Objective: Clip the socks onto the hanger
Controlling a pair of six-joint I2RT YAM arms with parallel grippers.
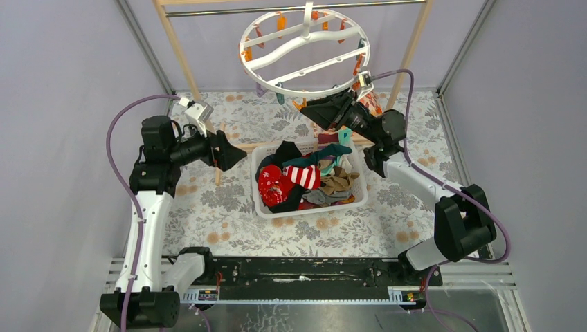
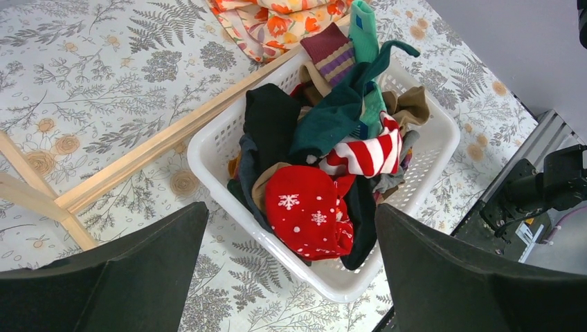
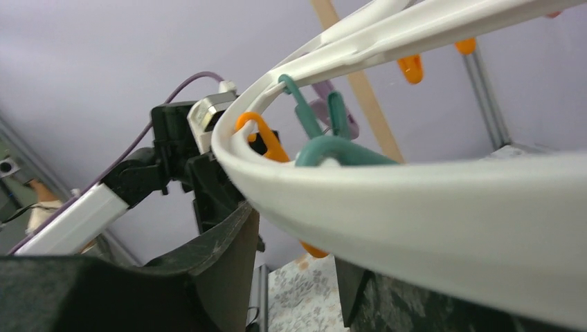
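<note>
A round white hanger (image 1: 247,63) carries several coloured clips around its ring. At its front rim, my right gripper (image 1: 309,113) stands partly open. In the right wrist view an orange clip (image 3: 266,142) sits on the rim, and its lower tip (image 3: 313,250) shows in the gap between my fingers. A teal clip (image 3: 332,149) is close by. No sock shows in that gap. Left of the basket, my left gripper (image 1: 234,153) is open and empty. Socks lie in the basket, among them a red snowflake sock (image 2: 299,207) and a red-and-white striped sock (image 2: 367,155).
The white basket (image 2: 208,169) stands on the patterned floor beneath the hanger. A wooden bar (image 2: 142,153) runs along its back edge, with an orange floral cloth (image 2: 291,28) behind. Clear floor lies on both sides of the basket.
</note>
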